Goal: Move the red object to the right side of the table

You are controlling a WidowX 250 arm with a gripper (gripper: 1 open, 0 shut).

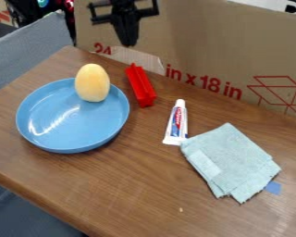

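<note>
The red object (141, 85), a narrow block, lies on the wooden table (138, 180) just right of the blue plate, near the cardboard at the back. My black gripper (129, 43) hangs above and behind it at the top of the view, clear of the object. Its fingers point down and look dark and close together, too small and blurred to show whether they are parted.
A blue plate (45, 128) holds a yellow egg-shaped object (92, 82). A toothpaste tube (177, 122) and a folded pale cloth (232, 161) lie on the right. Cardboard (225, 46) stands along the back. The front middle of the table is bare.
</note>
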